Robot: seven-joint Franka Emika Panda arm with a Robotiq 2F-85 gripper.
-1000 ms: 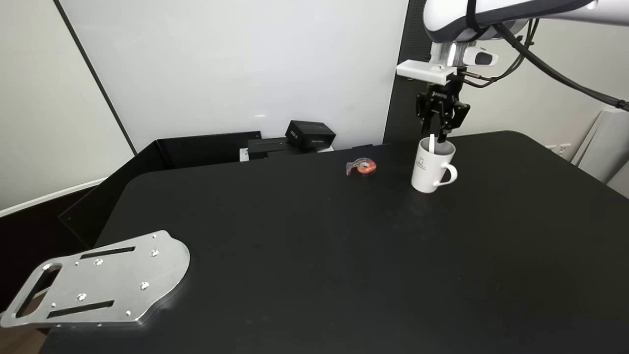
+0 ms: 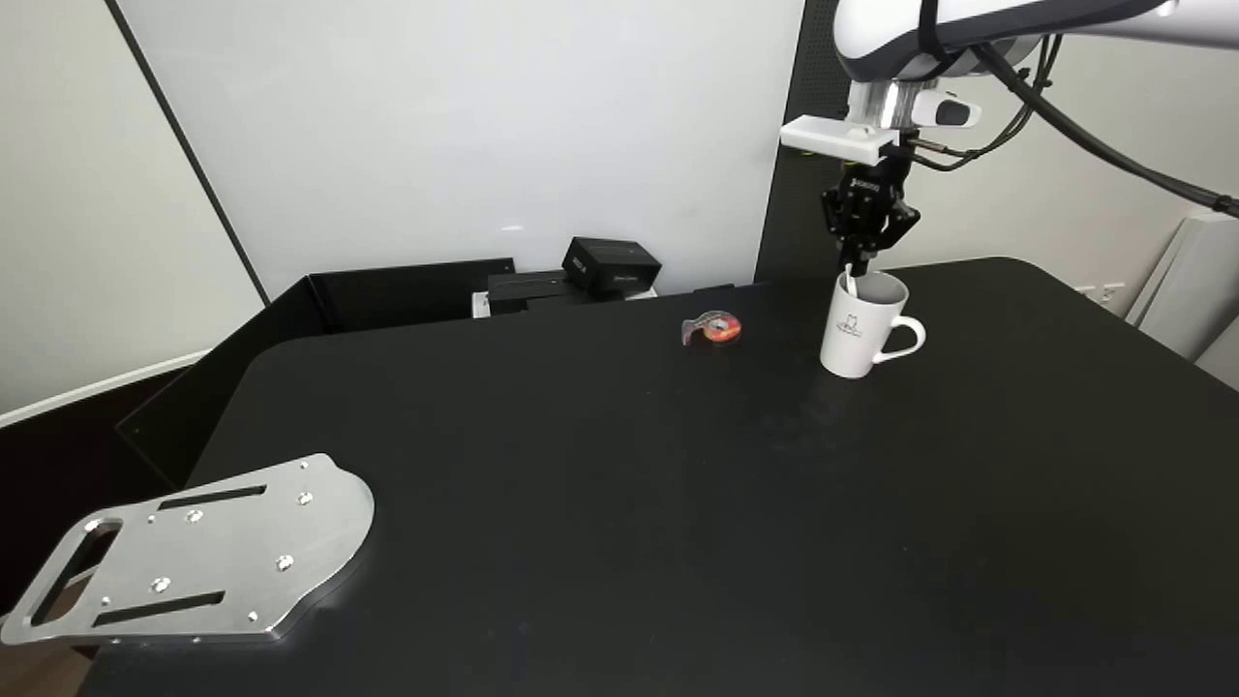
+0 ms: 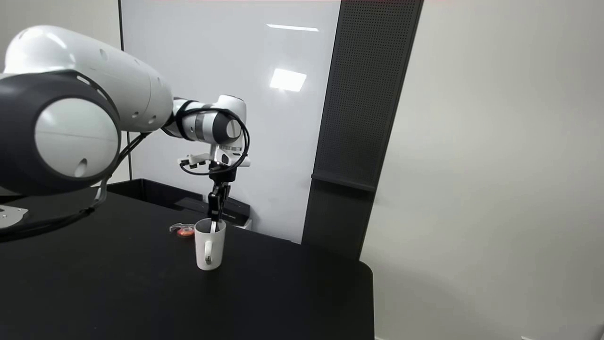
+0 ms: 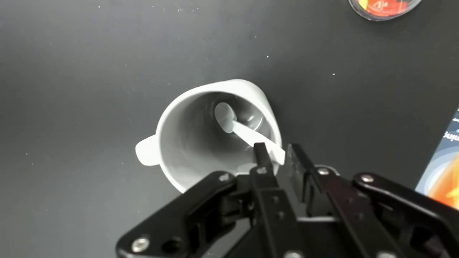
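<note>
The white mug (image 2: 856, 331) with a small dark print stands upright on the black table. In the wrist view its opening faces me, and a white spoon (image 4: 251, 134) leans inside with its bowl down and its handle against the rim. My gripper points down over the rim, its fingers part open and close together. The spoon's handle end reaches between the fingertips, with a narrow gap visible towards the right finger (image 4: 297, 161). Part of the near rim is hidden behind the fingers.
A tape dispenser (image 2: 714, 327) with an orange-red roll lies left of the mug. A silver metal plate (image 2: 244, 534) sits at the table's front left. Black boxes (image 2: 612, 266) stand beyond the back edge. The middle of the table is clear.
My gripper's fingers have come closer together around the spoon handle. The mug has shifted slightly right, its handle further out, and the spoon leans differently. The arm looks unmoved.
</note>
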